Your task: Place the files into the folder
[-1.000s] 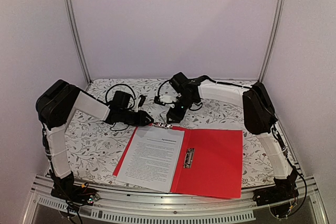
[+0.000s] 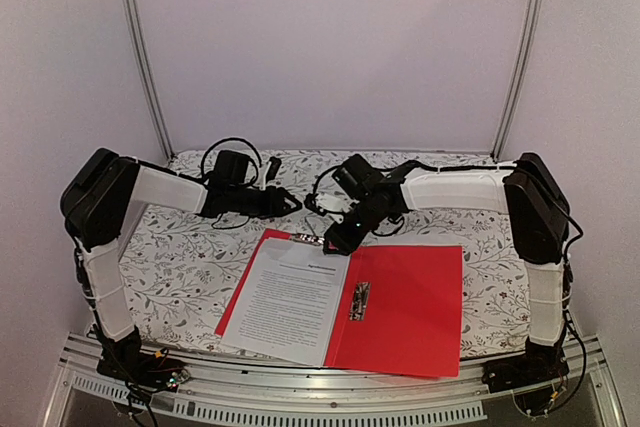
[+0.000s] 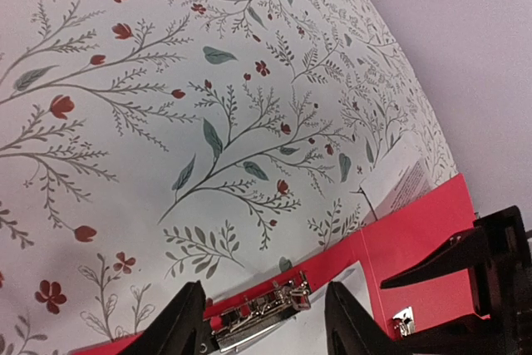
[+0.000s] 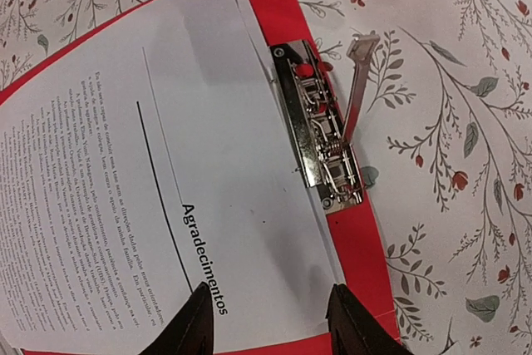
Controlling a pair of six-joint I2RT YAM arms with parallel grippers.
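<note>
The red folder lies open, with printed sheets on its left half beneath a metal clip whose lever stands raised. A second metal fitting sits on the bare right half. My left gripper stands open above the clip at the top edge, nothing between its fingers. My right gripper hangs open over the top right corner of the sheets, nothing between its fingers. The sheets lie flat with the heading toward the clip.
The flowered table is clear around the folder, except for a printed sheet behind its right half. Pale walls stand at the back and sides, and a metal rail runs along the front edge.
My left gripper has risen and moved slightly right. My right gripper has moved right and toward the front, over the sheets' corner. The folder and sheets look unchanged.
</note>
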